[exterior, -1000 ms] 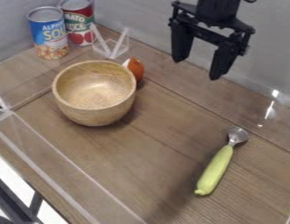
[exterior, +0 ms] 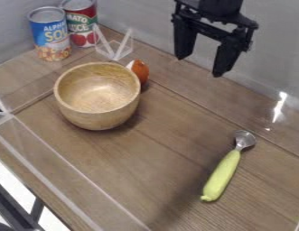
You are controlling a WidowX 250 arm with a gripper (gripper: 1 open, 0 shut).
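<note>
The black gripper (exterior: 205, 50) hangs open at the top right, above the back of the counter, with nothing between its fingers. A wooden bowl (exterior: 98, 110) stands at the left. Behind it, to the right, an orange round object (exterior: 138, 69) is partly hidden by the bowl. A pale green-handled utensil with a metal head (exterior: 221, 173) lies at the lower right.
A blue-labelled can (exterior: 51, 36) and a red-labelled can (exterior: 80, 23) stand in the back left corner. A clear object (exterior: 114, 48) is beside them. The wooden counter (exterior: 139, 153) is bare in the middle. Its edge runs along the lower left.
The gripper has shifted slightly left over the last second. The objects on the counter have not moved.
</note>
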